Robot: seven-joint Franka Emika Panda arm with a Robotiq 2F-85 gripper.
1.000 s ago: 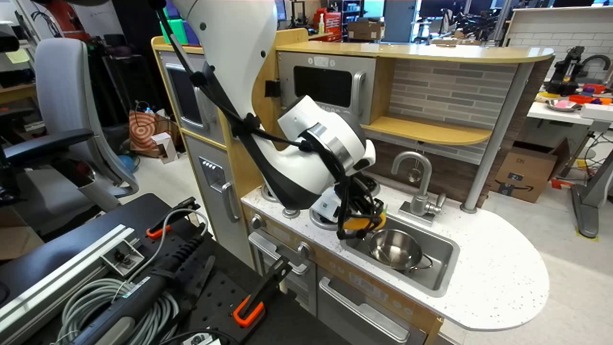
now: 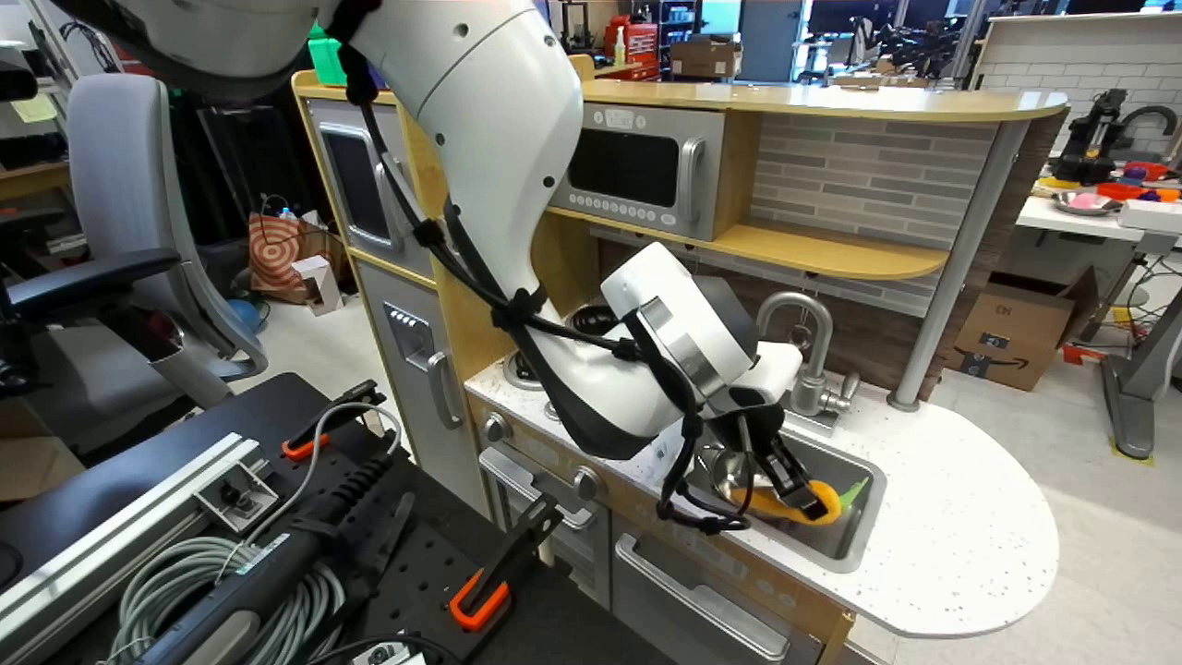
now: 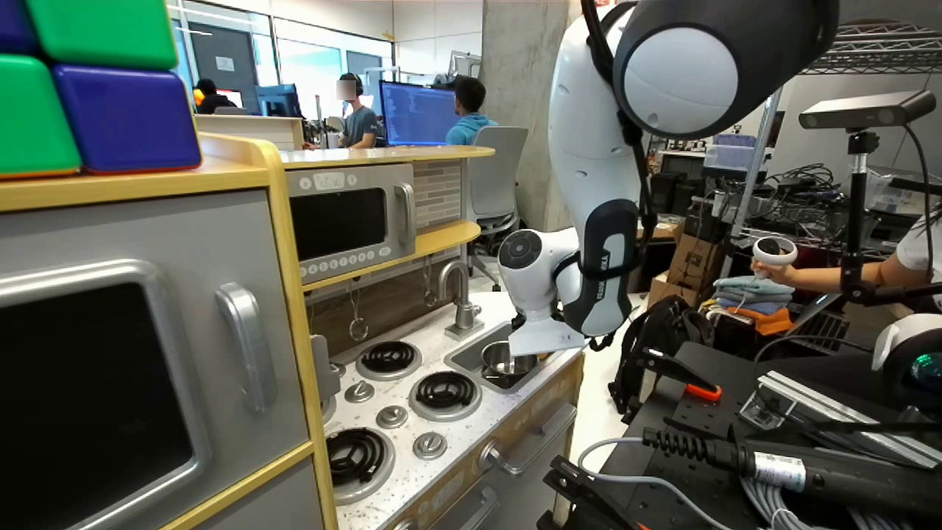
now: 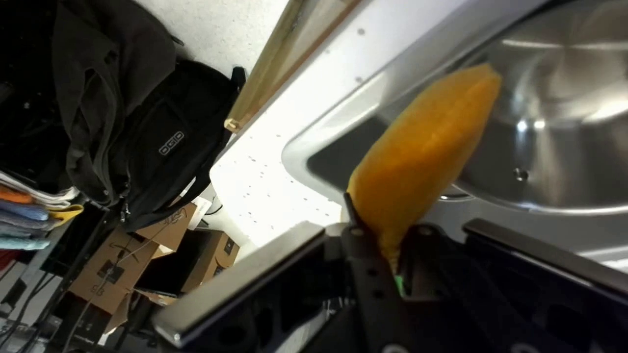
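Note:
In the wrist view my gripper is shut on an orange toy carrot (image 4: 427, 150), its narrow end between the fingers and a bit of green showing below. Exterior view 1 has the gripper (image 2: 800, 493) low over the sink (image 2: 867, 532), with the orange carrot (image 2: 826, 504) at its fingertips and green sticking out to the right. A shiny metal pot (image 2: 722, 470) sits in the sink, mostly hidden by the gripper there. In the wrist view the pot (image 4: 565, 153) lies to the carrot's right. Exterior view 2 hides the fingers behind the wrist.
The faucet (image 2: 814, 349) rises behind the sink. White counter (image 2: 964, 510) to the sink's right is clear. Stove burners (image 3: 446, 393) lie on its other side. The shelf (image 2: 842, 246) and microwave (image 2: 648, 166) overhang the counter's back.
My gripper has moved right and down with the carrot, still over the sink. The arm now covers most of the pot, which was in plain view before.

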